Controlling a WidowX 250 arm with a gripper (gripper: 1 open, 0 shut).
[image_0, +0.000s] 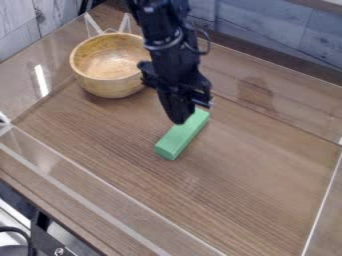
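Observation:
A green rectangular block lies at a slant on the wooden table. My dark gripper hangs just above and behind the block's upper end, pointing down; it looks shut, with nothing visible between its fingers. A tan round bowl sits at the back left, left of the gripper.
The table is clear to the front and to the right. Dark cables lie beyond the table's edge at the lower left. A wall borders the back left.

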